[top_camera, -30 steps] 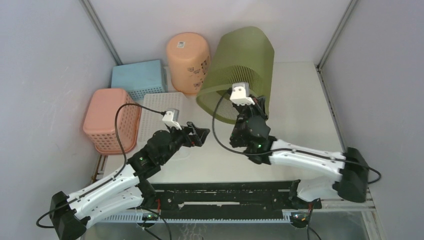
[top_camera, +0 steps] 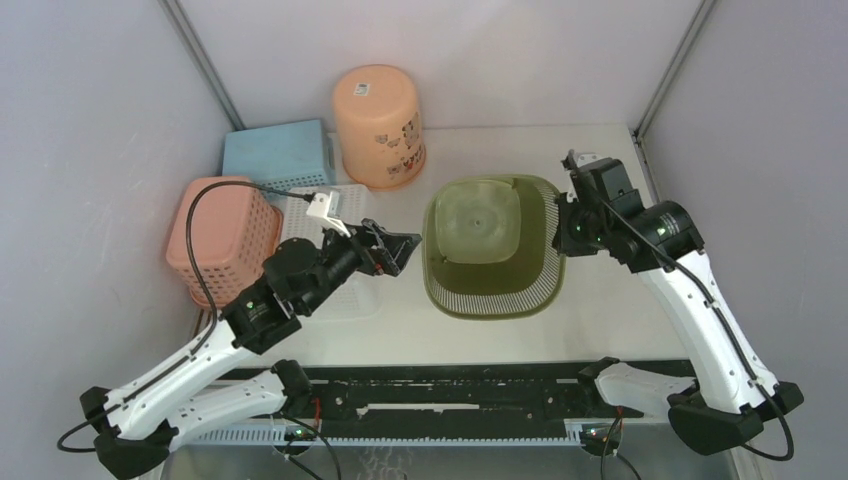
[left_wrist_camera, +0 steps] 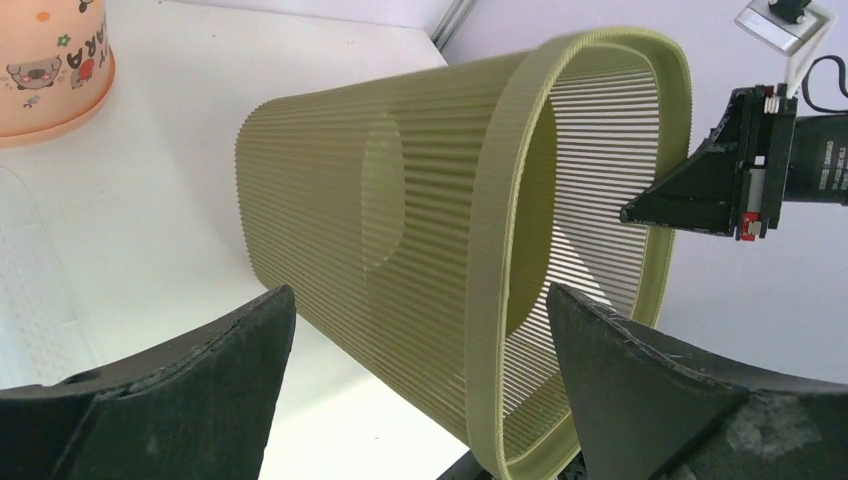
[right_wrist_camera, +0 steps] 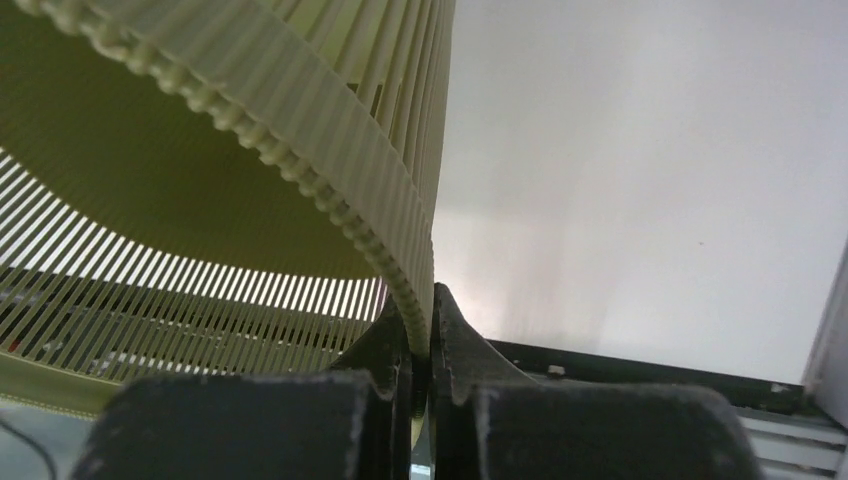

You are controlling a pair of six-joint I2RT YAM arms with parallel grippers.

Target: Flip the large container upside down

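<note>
The large olive-green container point(top_camera: 487, 278) has its mouth facing up toward the top camera, its ribbed inside and round base showing. In the left wrist view the container point(left_wrist_camera: 330, 190) leans at a slant over the table. My right gripper point(top_camera: 560, 225) is shut on its right rim; in the right wrist view the rim point(right_wrist_camera: 395, 270) runs down between the fingertips. My left gripper point(top_camera: 405, 250) stands open just off the left side, nothing between its fingers. From its wrist view, the left fingers point(left_wrist_camera: 200, 370) look spread, with the rim beyond them.
An upside-down orange bin point(top_camera: 378, 125), a blue basket point(top_camera: 275, 155), a pink basket point(top_camera: 220, 240) and a white basket point(top_camera: 345, 205) occupy the left and back of the white table point(top_camera: 600, 310). Bare table lies in front and at the right.
My right arm has swung right and the held container has come toward the front, its mouth tipping from facing forward to facing up. The left arm has shifted only slightly.
</note>
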